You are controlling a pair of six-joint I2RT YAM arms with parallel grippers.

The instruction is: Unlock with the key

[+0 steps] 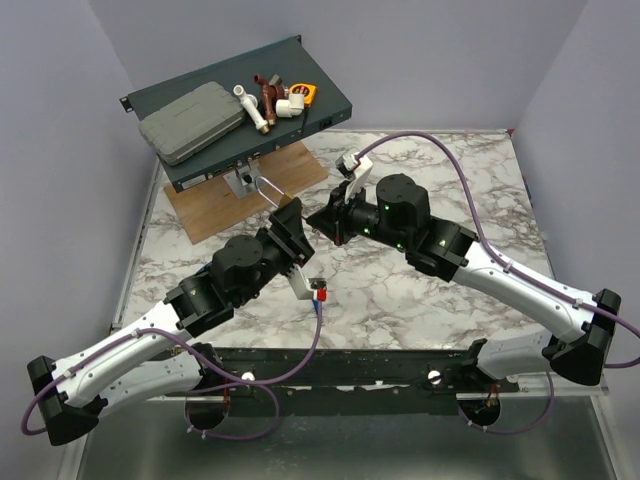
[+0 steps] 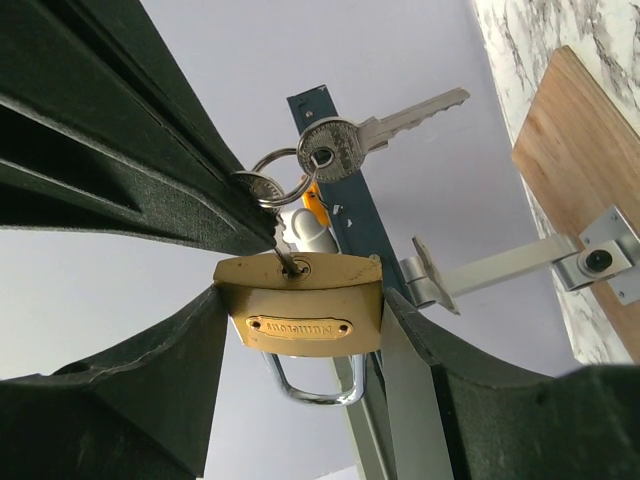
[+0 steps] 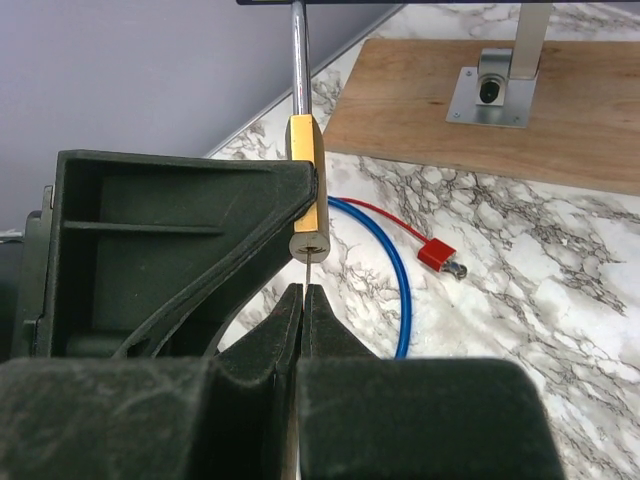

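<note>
A brass padlock [image 2: 310, 318] with a steel shackle [image 1: 264, 187] is by the front edge of the dark shelf. In the left wrist view, the fingers [image 2: 180, 345] of my left gripper press against both sides of its body. A key's blade [image 2: 285, 260] stands in the keyhole. My right gripper is shut on that key, its tips just below the padlock's keyhole face [image 3: 309, 247]. Another key [image 2: 335, 150] hangs loose on the ring [image 2: 296, 190]. Whether the shackle is locked, I cannot tell.
On the shelf [image 1: 225, 72] lie a grey case [image 1: 192, 122], pipe fittings [image 1: 252, 108] and an orange tape measure [image 1: 303, 93]. A wooden board [image 1: 195, 208] lies beneath. The red piece [image 3: 437, 254] and blue cable [image 3: 402, 290] are on the marble table, clear at right.
</note>
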